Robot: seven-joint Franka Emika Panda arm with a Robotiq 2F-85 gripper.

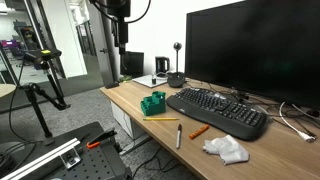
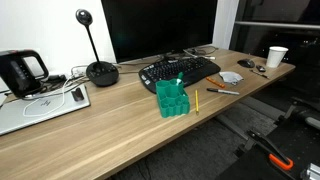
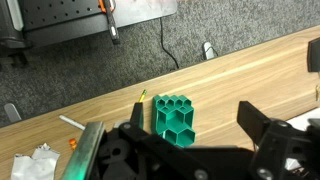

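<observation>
My gripper is open, its two dark fingers wide apart at the bottom of the wrist view and nothing between them touching. Below it, on the wooden desk, stands a green holder [image 3: 174, 118] with hexagonal cells. In exterior view 1 the holder [image 1: 153, 104] is left of the keyboard, near the desk's front edge. A yellow pencil [image 1: 160, 119] lies beside it. Farther right are a grey marker [image 1: 179, 135], an orange marker [image 1: 198, 131] and a crumpled white cloth [image 1: 227, 150]. The second exterior view also shows the holder [image 2: 172, 98], upright.
A black keyboard [image 1: 217, 110] lies behind the holder, with a large monitor [image 1: 262, 50] at the back. A white cup [image 2: 276, 56] stands at the far end in exterior view 2. The near left of the desk [image 2: 90, 135] is bare there.
</observation>
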